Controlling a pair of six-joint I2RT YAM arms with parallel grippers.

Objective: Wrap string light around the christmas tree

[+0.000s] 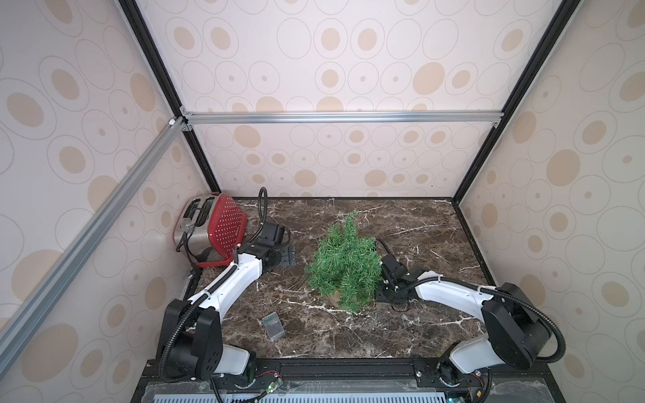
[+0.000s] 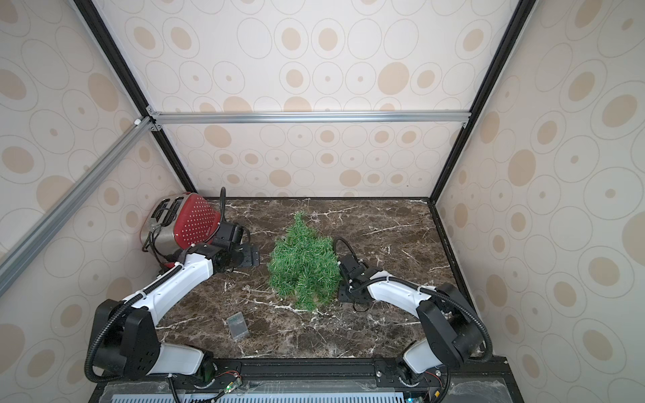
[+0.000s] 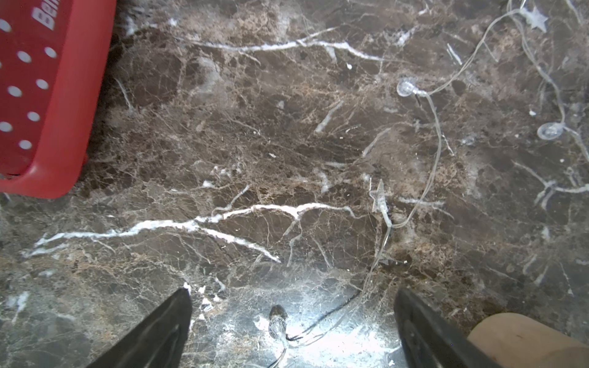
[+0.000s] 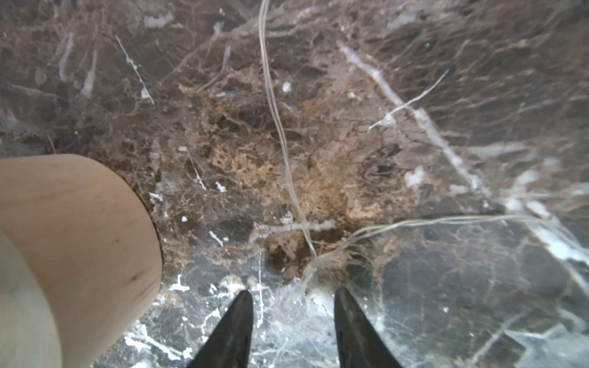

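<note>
The green Christmas tree [image 1: 346,263] stands upright in the middle of the table. Left of it, my left gripper is open above the table, and part of the thin clear string light [image 3: 436,141], with small bulbs and stars, lies on the table below. My right gripper is low at the tree's right side, its fingers [image 4: 230,334] apart. Strands of the string light [image 4: 282,135] meet in front of the gap between those fingertips; whether they lie inside it I cannot tell. The tree's wooden base [image 4: 92,239] shows at the left of the right wrist view.
A red and silver toaster [image 1: 225,225] stands at the left wall, near my left arm. The small clear battery box [image 1: 273,325] lies on the table at front left. The table at the back right is free.
</note>
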